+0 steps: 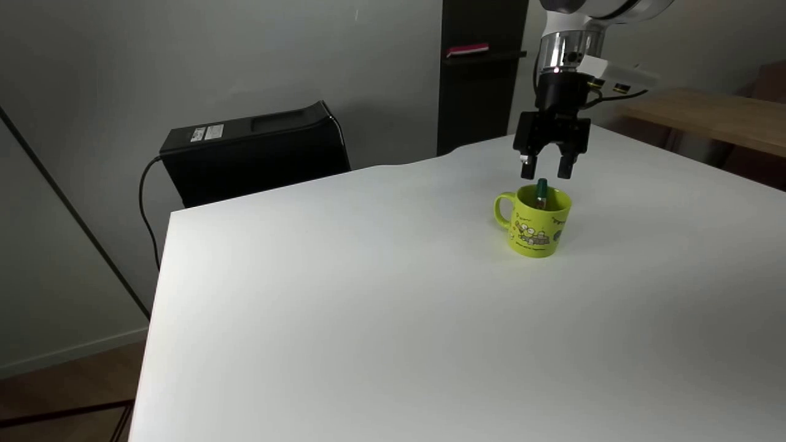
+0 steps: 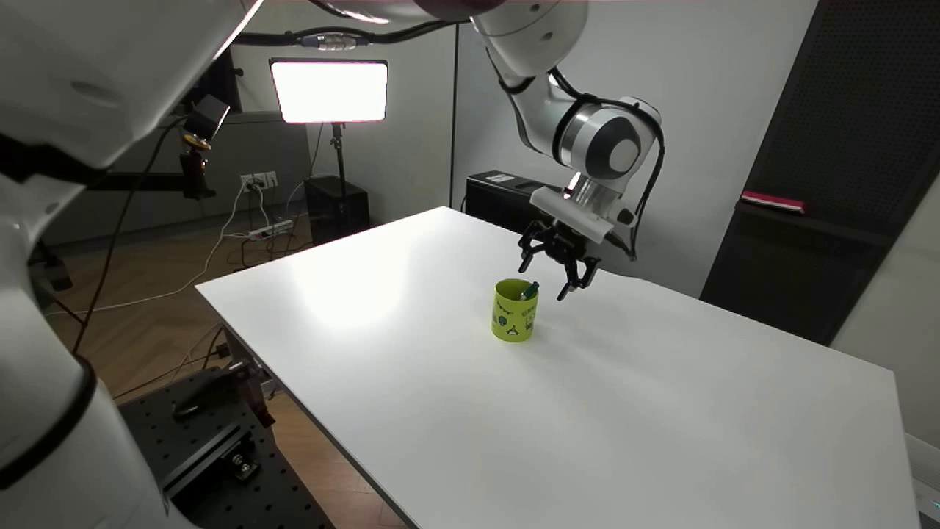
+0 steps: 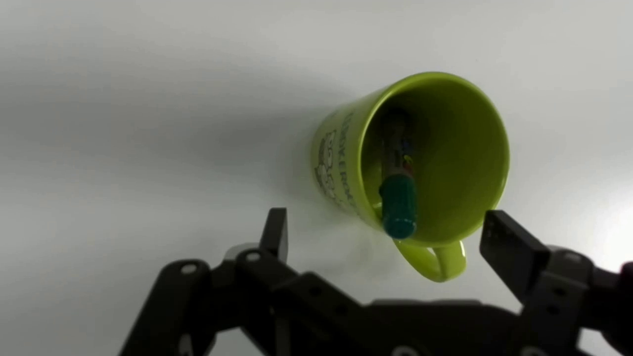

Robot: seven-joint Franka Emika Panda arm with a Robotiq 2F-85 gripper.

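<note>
A lime-green mug (image 1: 532,232) with printed figures stands upright on the white table, its handle pointing left in exterior view 1. Inside it leans a marker with a green cap (image 3: 398,204), the cap resting by the rim on the handle side and just topping it. My gripper (image 1: 546,172) is open above the mug, fingers apart and nothing between them. In the wrist view the dark fingers (image 3: 275,232) lie on either side of the handle end, clear of the mug and marker. The marker's lower end is in shadow at the mug's bottom.
The white table (image 1: 331,309) is otherwise bare, with wide free room around the mug. Behind its far edge stands a black box-like device (image 1: 254,151). A lit panel lamp (image 2: 330,92) stands on the floor beyond the table in exterior view 2.
</note>
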